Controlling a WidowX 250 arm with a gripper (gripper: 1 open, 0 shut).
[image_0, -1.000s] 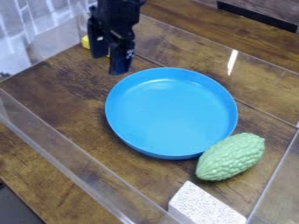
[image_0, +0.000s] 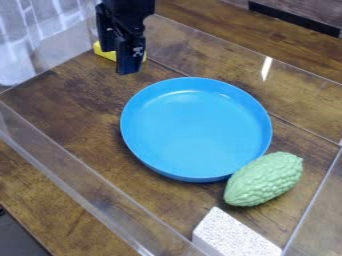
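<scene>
My black gripper (image_0: 126, 62) reaches down from the top of the view at the upper left, open, over a yellow object (image_0: 107, 51) that it partly hides. A round blue plate (image_0: 195, 128) lies in the middle of the wooden surface. At the lower right of the plate lies a green bumpy vegetable (image_0: 263, 179).
A white speckled block (image_0: 234, 236) sits at the front right. Clear plastic walls edge the area on the left and right. Bare wood (image_0: 67, 105) shows left of the plate and at the back right.
My gripper has moved left and toward the back, away from the plate and nearer the yellow object. The other things have stayed in place.
</scene>
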